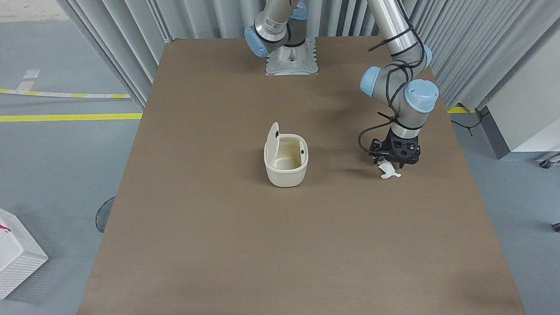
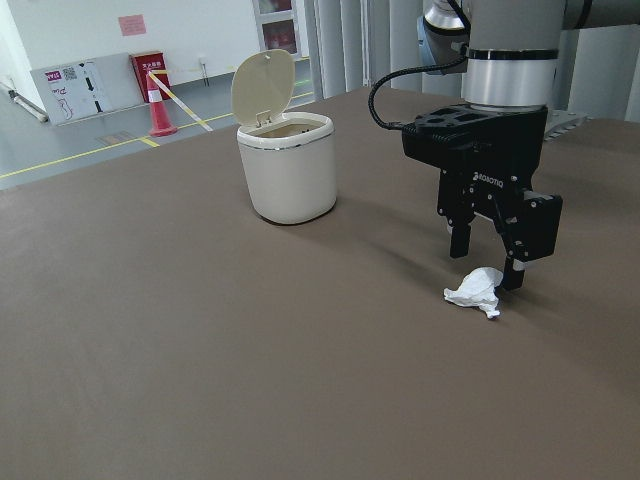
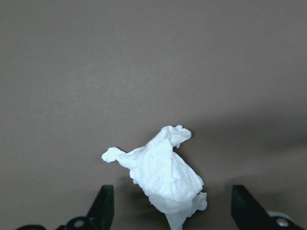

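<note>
A crumpled white paper tissue (image 1: 389,169) (image 2: 476,292) (image 3: 165,175) lies on the brown table (image 1: 236,236). My black gripper (image 2: 487,270) is low over it, fingers spread open on either side of the tissue in the wrist view, holding nothing. In the left view one fingertip is down beside the tissue at table level. A small white bin (image 1: 286,162) (image 2: 290,175) with its lid raised stands on the table to the left of the gripper in the front view.
My arm (image 1: 278,26) sits on a mounting plate at the table's back edge. The table is bare in front and left of the bin. The table's right edge is close beside the gripper.
</note>
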